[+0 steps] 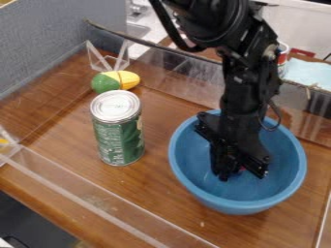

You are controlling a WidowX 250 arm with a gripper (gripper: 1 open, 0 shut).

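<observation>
The black gripper [237, 160] reaches down into a blue bowl [276, 185] on the right side of the wooden counter. Its fingertips are low inside the bowl, and a red object there is almost entirely hidden behind them. Whether anything is between the fingers cannot be seen.
A green-labelled can [118, 136] stands left of the bowl. A yellow and green object [114, 80] lies behind it near a grey wall. A clear rail runs along the front edge [116, 213]. A cup and pale cloth sit at the back right.
</observation>
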